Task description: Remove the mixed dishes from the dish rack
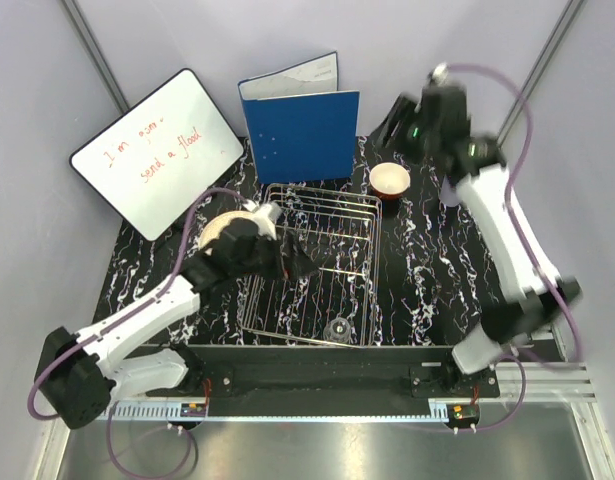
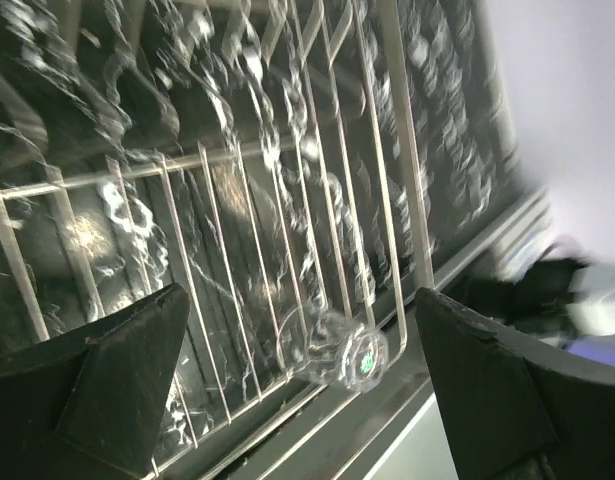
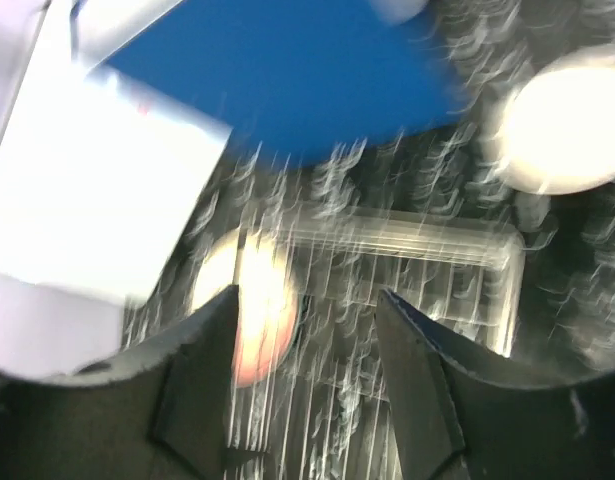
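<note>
The wire dish rack holds one clear glass, standing upside down at its front end. My left gripper hovers over the middle of the rack, open and empty. Its wrist view shows the same glass beyond the fingers, apart from them. At the back right my right gripper is blurred and open, with nothing between its fingers. Near it a bowl, white inside and red outside, stands behind the rack's right corner. A pale plate lies left of the rack, partly behind my left arm.
A purple cup on the right is mostly hidden by my right arm. At the back stand a blue folder and a whiteboard. Bare dark marbled counter lies right of the rack.
</note>
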